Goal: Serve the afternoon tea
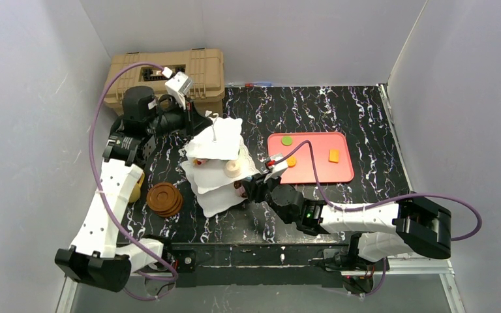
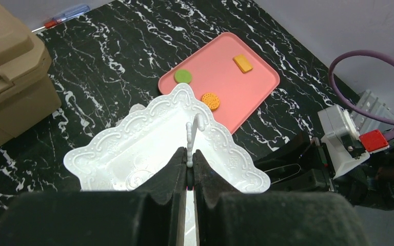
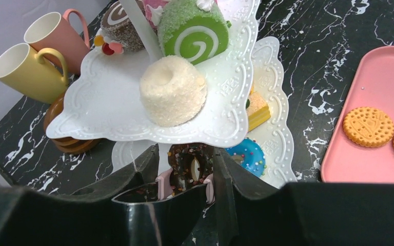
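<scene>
A three-tier white cake stand [image 1: 218,134] stands left of centre. My left gripper is shut on its white top handle [image 2: 195,128]. My right gripper is at the lower tiers, shut on something pale pink by a chocolate donut [image 3: 189,159]; exactly what it grips is unclear. The middle tier carries a white cake [image 3: 173,92], a green roll [image 3: 195,41] and a chocolate roll. A blue donut [image 3: 251,159] and a yellow cake [image 3: 258,113] show below.
A pink tray [image 1: 310,171] with biscuits lies right of the stand. Wooden coasters [image 1: 164,199] and two mugs [image 3: 31,77] are at the left; a tan case [image 1: 205,65] is at the back. The marble surface behind the tray is clear.
</scene>
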